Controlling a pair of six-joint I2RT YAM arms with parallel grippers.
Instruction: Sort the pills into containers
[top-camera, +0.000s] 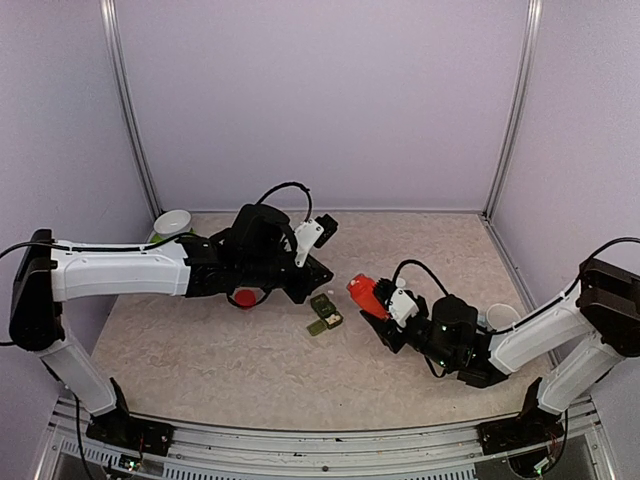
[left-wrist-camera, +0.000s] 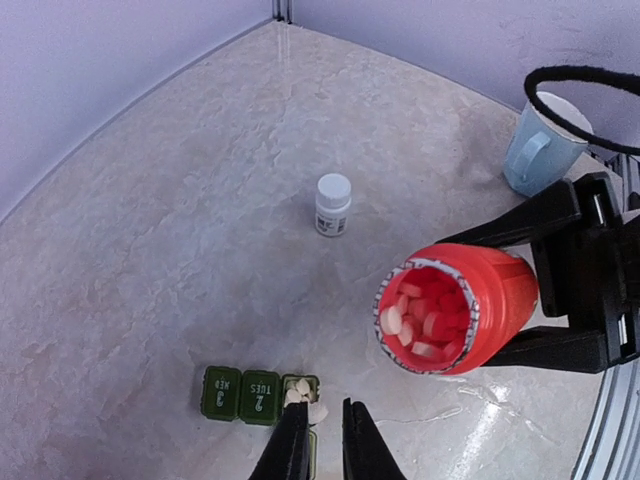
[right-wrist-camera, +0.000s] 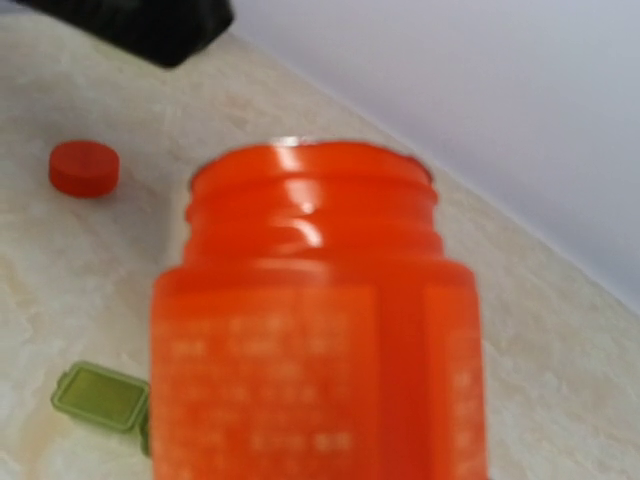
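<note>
The red bottle (left-wrist-camera: 500, 310) is uncapped and tilted, its mouth toward the left wrist camera, with pale and reddish pills (left-wrist-camera: 425, 315) inside. My right gripper (top-camera: 375, 298) is shut around its body. In the left wrist view the green pill case (left-wrist-camera: 240, 395) has its TUES and WED lids closed; the compartment beside them is open, with several white pills (left-wrist-camera: 305, 400) in it. My left gripper hangs above the case. Its fingertips stand a narrow gap apart, and a white pill shows between them. The red bottle hides the right gripper's fingers in the right wrist view.
A red cap (right-wrist-camera: 84, 170) lies on the table. A small white bottle (left-wrist-camera: 333, 208) and a light blue mug (left-wrist-camera: 545, 145) stand apart from the case. At the back left is a white bowl (top-camera: 174, 222) on a green plate. The table's front is clear.
</note>
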